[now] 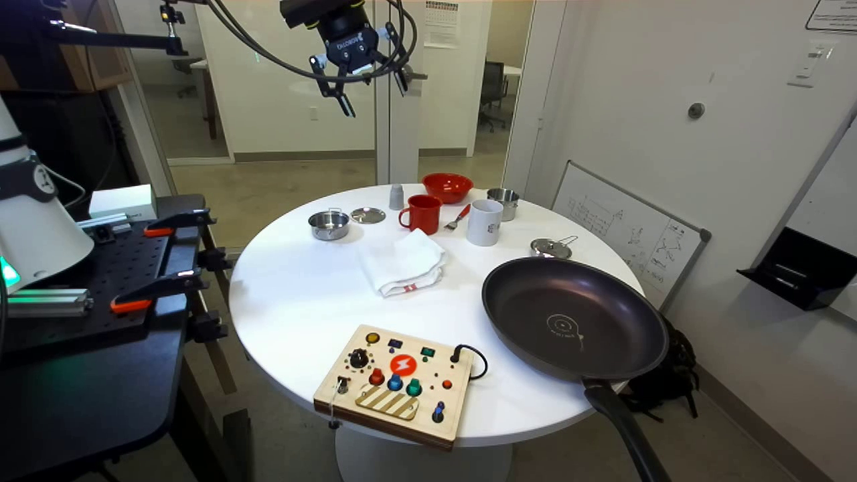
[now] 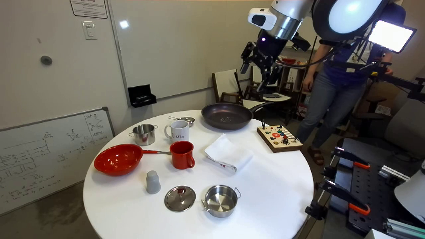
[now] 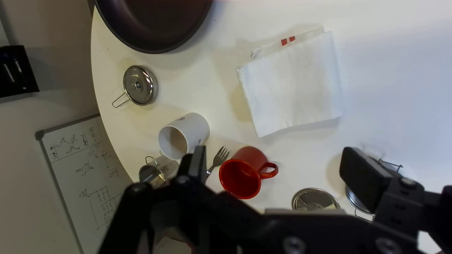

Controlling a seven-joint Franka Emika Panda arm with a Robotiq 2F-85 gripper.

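My gripper [image 1: 375, 98] hangs high above the round white table, its fingers spread wide with nothing between them. Below it in the wrist view lie a folded white cloth [image 3: 294, 82], a red mug [image 3: 240, 177] and a white mug [image 3: 190, 131]. A fork [image 1: 458, 217] with a red handle rests between the mugs. Behind them stand a red bowl [image 1: 447, 187] and a grey shaker [image 1: 396, 197]. A small steel pot [image 2: 221, 200] sits uncovered beside a loose steel lid [image 2: 180, 198]. Another steel pot [image 2: 143, 134] stands near the white mug.
A large dark frying pan [image 1: 574, 317] has its handle jutting past the table edge. Near it is a small lidded steel pan [image 3: 140, 85]. A wooden board with knobs and switches [image 1: 398, 384] lies at one edge. A person [image 2: 338, 87] stands behind the arm. The table around the cloth is clear.
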